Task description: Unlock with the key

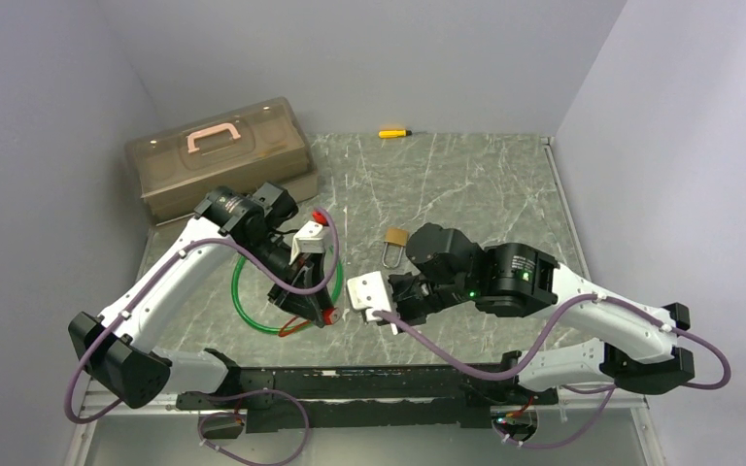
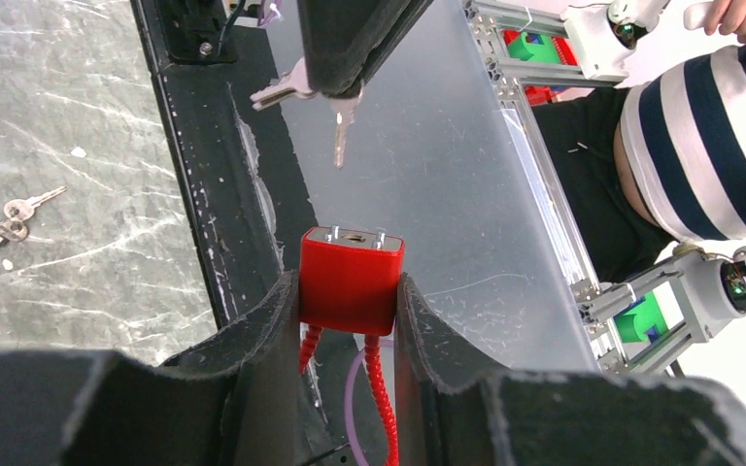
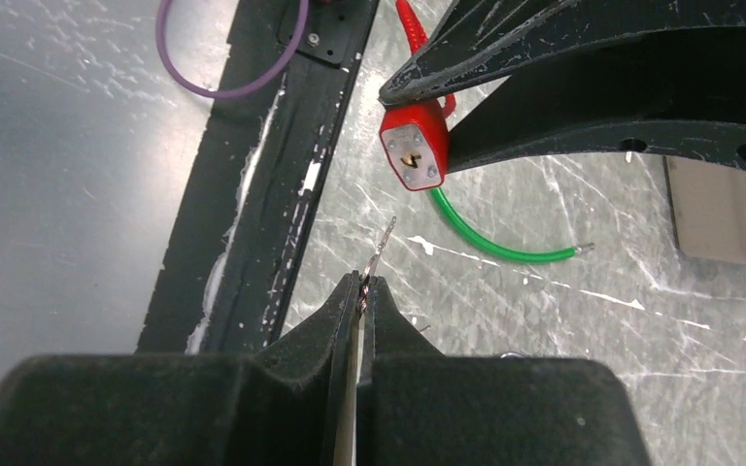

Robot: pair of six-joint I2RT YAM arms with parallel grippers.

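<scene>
A red lock with a red shackle cable sits between the fingers of my left gripper; its bottom plate with the keyhole faces my right gripper in the right wrist view. My right gripper is shut on a key (image 3: pixel 380 249), its blade pointing up toward the lock, a short gap below it. Another key hangs beside it in the left wrist view. In the top view the two grippers (image 1: pixel 330 316) face each other at the front centre.
Loose keys (image 2: pixel 19 209) lie on the marble top. A brass padlock (image 1: pixel 395 236), green hose (image 1: pixel 238 296), yellow screwdriver (image 1: pixel 393 133) and lidded toolbox (image 1: pixel 219 155) lie around them; the back right is clear.
</scene>
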